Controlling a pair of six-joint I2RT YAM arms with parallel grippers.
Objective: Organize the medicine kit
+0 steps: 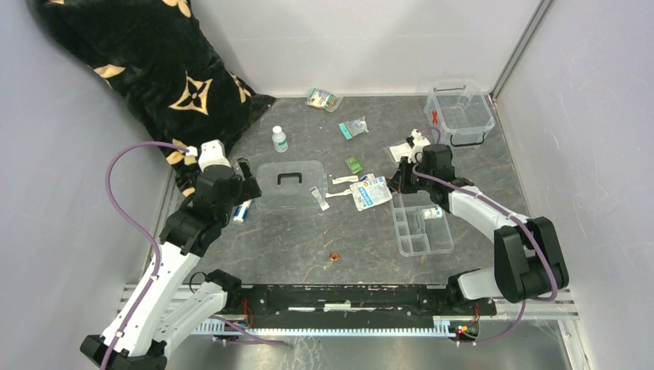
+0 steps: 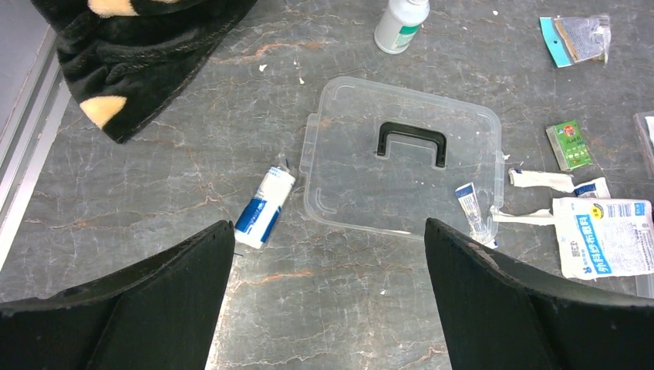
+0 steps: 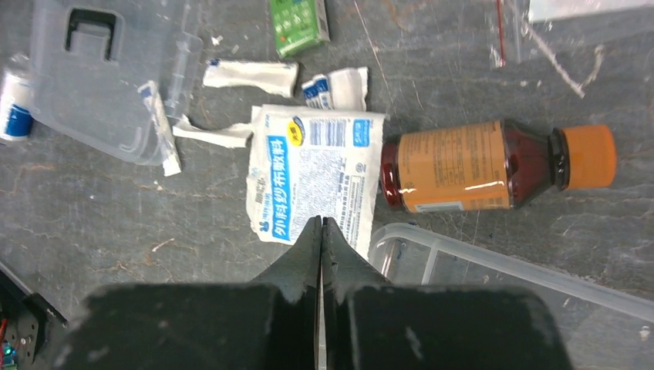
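Note:
My right gripper is shut, nothing visible between its fingers, over the gauze packet (image 3: 308,169). An orange-labelled brown bottle (image 3: 451,166) lies on its side right of the packet, above the compartment box (image 1: 422,243) in the right wrist view. My left gripper is open above the table. The clear lid (image 2: 355,185) with black handle has a narrow tube (image 2: 472,208) on its right part; a blue-white tube (image 2: 263,204) lies left of it. A green box (image 2: 569,142), small white strips (image 2: 540,178) and a white bottle (image 2: 397,27) are also out.
A clear bin (image 1: 463,108) stands at the back right. Bagged items (image 1: 322,100) lie at the back. A dark plush blanket (image 1: 146,62) fills the back left. The front middle is mostly clear, with a small round object (image 1: 335,256).

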